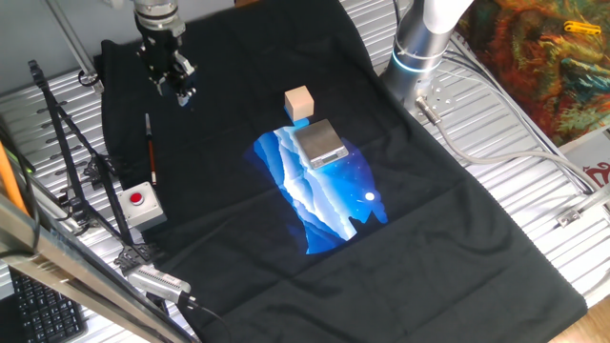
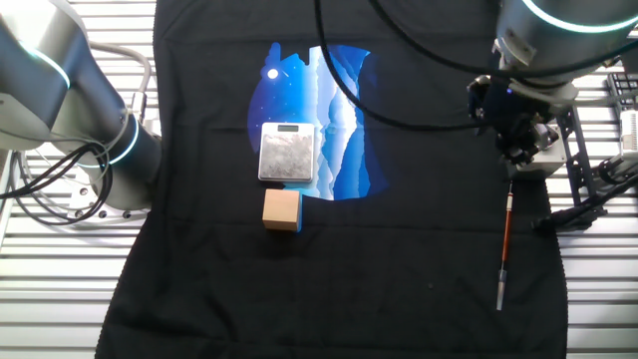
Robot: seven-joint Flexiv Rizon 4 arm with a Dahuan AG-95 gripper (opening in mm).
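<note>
My gripper (image 1: 181, 93) hangs over the far left of the black cloth in exterior view 1, well away from the objects in the middle. Dark fingers and blur hide whether its fingers stand apart. In exterior view 2 the gripper (image 2: 526, 150) shows at the right, over the cloth's edge. A wooden cube (image 1: 299, 102) rests on the cloth beside a small silver scale (image 1: 321, 143). From overhead, the scale (image 2: 287, 155) lies on the blue mountain print, and the cube (image 2: 281, 210) sits just below it, apart from it.
A brush-like stick (image 2: 506, 239) lies on the cloth near the gripper. The red-button box (image 1: 140, 203) stands at the cloth's left edge, beside a black frame (image 1: 84, 143). Black cables (image 2: 399, 124) cross exterior view 2. Much of the cloth (image 1: 410, 267) is bare.
</note>
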